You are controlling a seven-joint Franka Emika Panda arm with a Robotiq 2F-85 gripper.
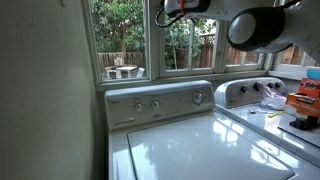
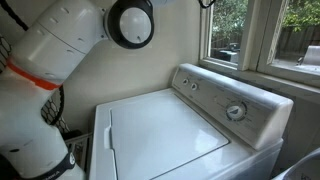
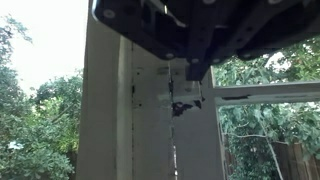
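Observation:
Dark against the window, my gripper hangs into the top of the wrist view. It looks shut, and nothing shows between its fingers. Behind it stands a white window post point(image 3: 150, 125) with chipped paint. The white arm point(image 1: 258, 28) reaches across the top of exterior view 1, well above the white washer point(image 1: 190, 150). Its lid point(image 1: 200, 145) is closed. The washer's control panel point(image 2: 230, 105) has several knobs. Neither exterior view clearly shows the fingers.
At the right, a second machine point(image 1: 240, 95) carries an orange box point(image 1: 305, 95) and a clear plastic bag point(image 1: 273, 98). Windows point(image 1: 120, 40) line the back, and a bare wall point(image 1: 50, 90) closes off the left. The washer's top is clear.

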